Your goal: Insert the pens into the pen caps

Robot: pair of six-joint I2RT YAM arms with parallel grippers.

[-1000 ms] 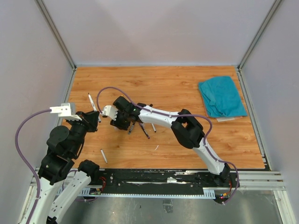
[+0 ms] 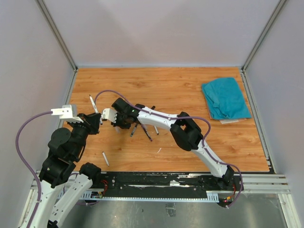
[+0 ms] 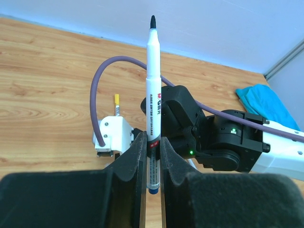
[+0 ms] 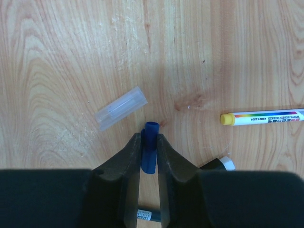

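Observation:
My left gripper is shut on a white marker [image 3: 153, 90], which stands upright with its uncapped dark tip up and a blue end below the fingers. In the top view this marker [image 2: 93, 104] rises from the left gripper [image 2: 99, 118] on the left side. My right gripper points down at the table, fingers close on both sides of a dark blue pen cap [image 4: 149, 149]. Whether they press on the cap is unclear. A clear cap-like piece [image 4: 121, 109] lies just beyond it. From above, the right gripper's fingertips are hidden.
A yellow-ended marker [image 4: 261, 117], a black-and-white pen part [image 4: 218, 164] and a dark pen [image 4: 148, 215] lie around the right gripper. More pens [image 2: 147, 133] lie under the right arm. One white pen [image 2: 105, 158] rests front left. A teal cloth [image 2: 225, 98] sits at right.
The right arm has shifted slightly left in the top view, its gripper ending a little nearer the left one. The left arm and its marker stay put.

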